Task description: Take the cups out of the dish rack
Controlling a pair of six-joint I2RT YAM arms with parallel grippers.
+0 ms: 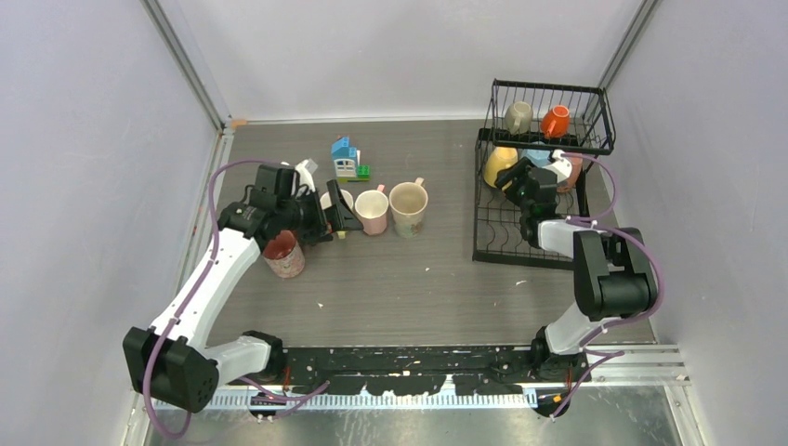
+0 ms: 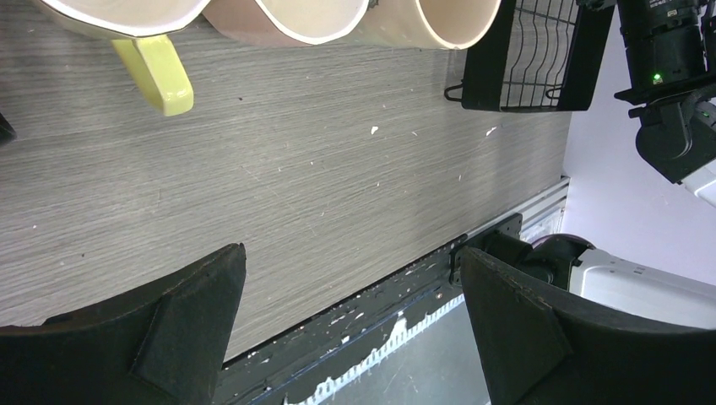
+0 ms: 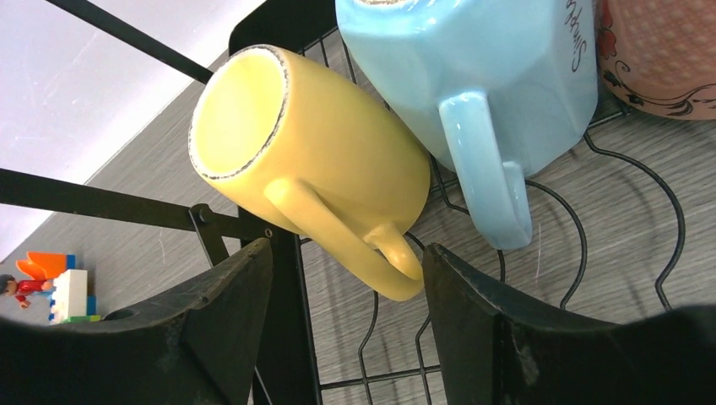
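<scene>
In the dish rack (image 1: 478, 228), a yellow mug (image 3: 338, 152), a light blue mug (image 3: 515, 59) and a pink patterned mug (image 3: 659, 51) lie tipped on the lower tier; a grey mug (image 1: 518, 117) and an orange mug (image 1: 558, 119) are on the upper tier. My right gripper is part open at the yellow mug's handle, with fingers either side of its lower end. Several cups (image 1: 407, 209) stand on the table at left. My left gripper hangs open above them, nothing between its fingers.
A toy house (image 1: 346, 160) stands behind the cups. A red patterned cup (image 1: 284, 260) is beside my left arm. The table's front middle is clear; walls enclose the sides and back.
</scene>
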